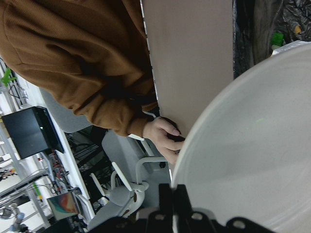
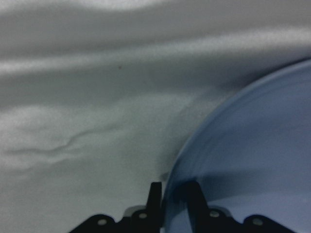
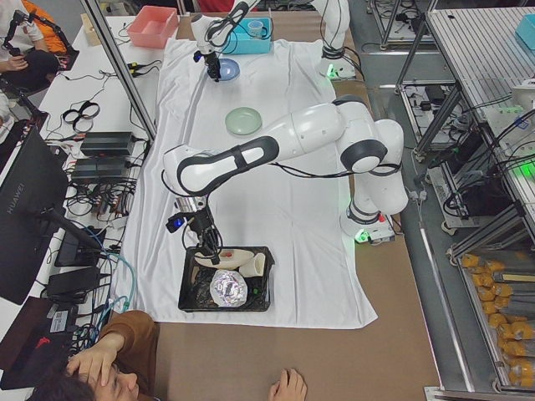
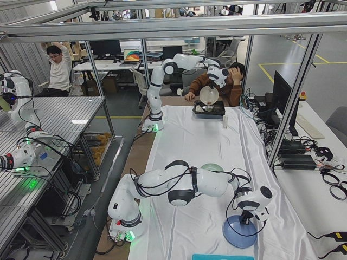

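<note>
My left gripper [image 3: 209, 251] is shut on the rim of a pale round plate [image 1: 248, 145], held tilted over the black tray [image 3: 192, 296] at the near end of the cloth. A foil-covered round item [image 3: 228, 288] and a pale piece [image 3: 253, 266] lie in the tray. My right gripper straddles the rim of a blue plate [image 2: 252, 141] on the cloth at the far end; whether it is shut on it is unclear.
A green plate [image 3: 243, 120] lies mid-cloth. A blue bin [image 3: 238, 46] is behind the blue plate. A person [image 3: 113, 359] sits by the near table edge, a hand resting on it. Mid-cloth is mostly clear.
</note>
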